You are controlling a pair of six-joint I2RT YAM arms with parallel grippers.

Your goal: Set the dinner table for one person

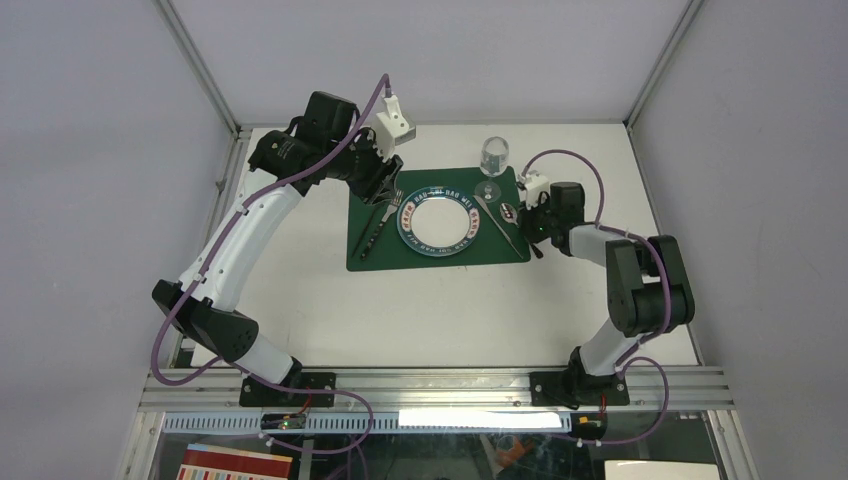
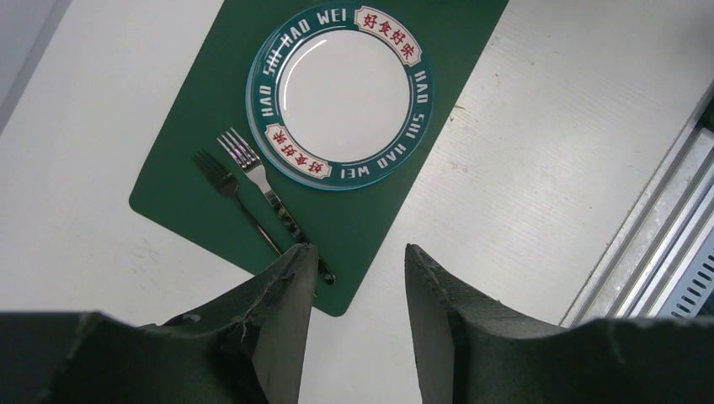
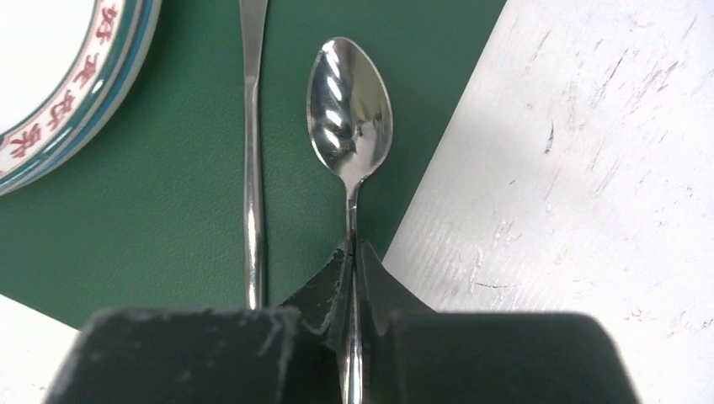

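A plate (image 1: 439, 221) lies central on the green placemat (image 1: 430, 262), with two forks, one silver (image 2: 253, 167), one dark (image 2: 221, 180), to its left, and a knife (image 3: 253, 185) and spoon (image 3: 349, 109) to its right. A glass (image 1: 494, 156) stands at the upper right of the mat. My left gripper is open over the mat's left side, empty. My right gripper is shut right on the spoon's handle line; whether the handle is between the fingertips or beneath them I cannot tell.
White table (image 1: 320, 310) is clear in front of the mat. Metal rails and walls border the table.
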